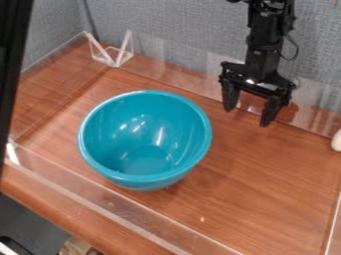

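My black gripper hangs at the back right of the wooden surface, its two fingers spread open with nothing seen between them, just above the wood near the clear back strip. A large turquoise bowl sits empty at the centre left, apart from the gripper.
A clear plastic piece stands at the back left. A white object is cut off at the right edge. Clear strips border the wooden surface, whose right half is bare. A dark post fills the upper left edge.
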